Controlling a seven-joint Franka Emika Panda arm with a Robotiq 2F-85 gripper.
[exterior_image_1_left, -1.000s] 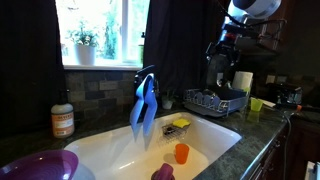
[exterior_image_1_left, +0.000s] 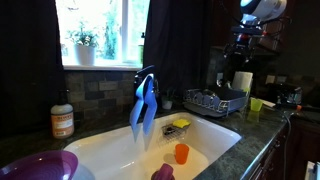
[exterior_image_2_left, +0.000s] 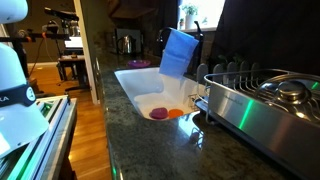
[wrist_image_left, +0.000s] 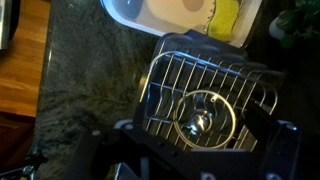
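Observation:
My gripper stands open above the dish rack (wrist_image_left: 170, 85), its dark fingers (wrist_image_left: 262, 125) apart with nothing between them. Beneath it, a round lid with a metal rim (wrist_image_left: 205, 120) lies on the rack's wires. In exterior view 1 the gripper (exterior_image_1_left: 239, 46) hangs at the upper right, clear above the rack (exterior_image_1_left: 217, 101). A blue cloth (exterior_image_1_left: 145, 105) drapes over the faucet at the sink. An orange cup (exterior_image_1_left: 181, 153), a purple-red item (exterior_image_1_left: 163, 173) and a yellow sponge (exterior_image_1_left: 182, 123) show in or at the sink.
The white sink (exterior_image_2_left: 148, 88) lies beside the rack. A purple bowl (exterior_image_1_left: 40, 166) and a soap bottle (exterior_image_1_left: 62, 122) stand at the left. A green-yellow cup (exterior_image_1_left: 256, 105) is at the far right. Dark counter (exterior_image_2_left: 160, 145) in front of the rack is clear.
My arm has swung to the right in exterior view 1, carrying the gripper away from the window side and over the rack. The objects in the sink have stayed put.

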